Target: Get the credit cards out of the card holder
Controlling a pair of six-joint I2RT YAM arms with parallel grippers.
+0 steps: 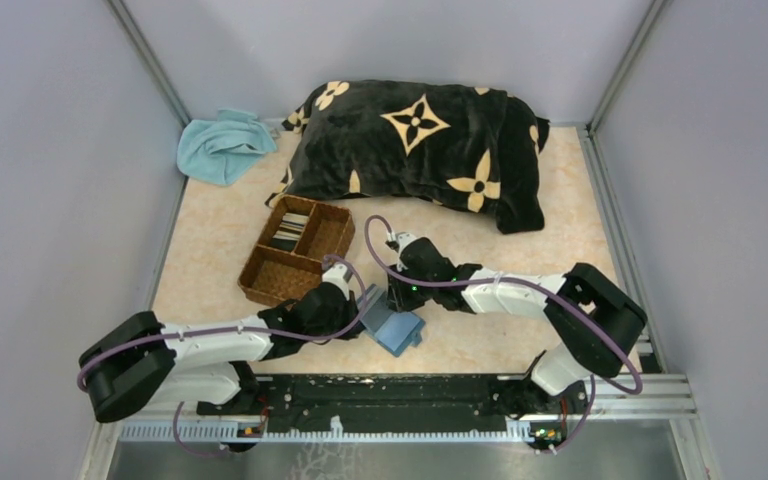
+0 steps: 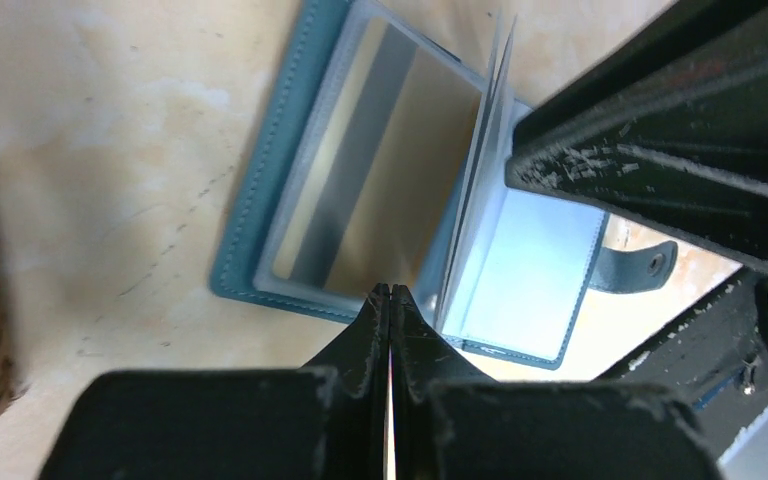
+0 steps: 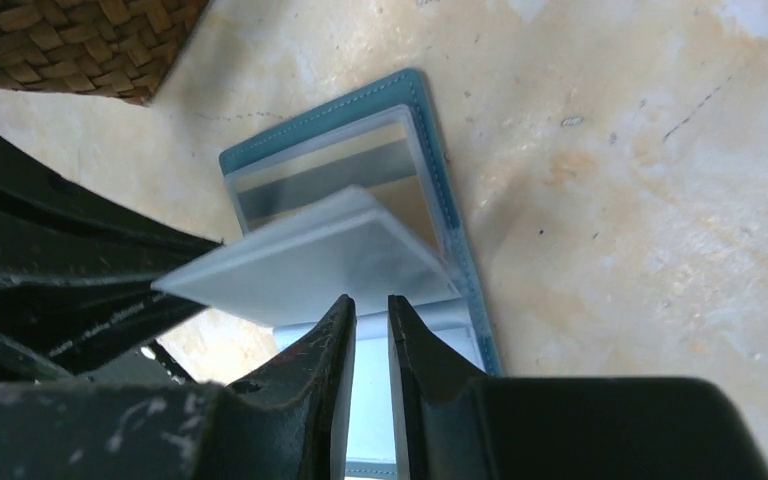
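Note:
The blue card holder [image 1: 396,331] lies open near the table's front, with both grippers over it. A clear sleeve with a striped card [image 2: 360,170] lies flat, while some clear leaves [image 2: 473,210] stand up from the middle. At the sleeve's lower edge is my left gripper, its tips together; no card shows between them. My right gripper stands slightly open above the leaves [image 3: 310,260], a narrow gap showing between its fingers. Whether a leaf touches either fingertip is hard to tell.
A woven basket [image 1: 305,257] with compartments stands behind my left arm, several cards [image 1: 289,231] in one of them. A dark patterned cushion [image 1: 410,140] and a teal cloth [image 1: 224,147] lie at the back. Table space right of the holder is clear.

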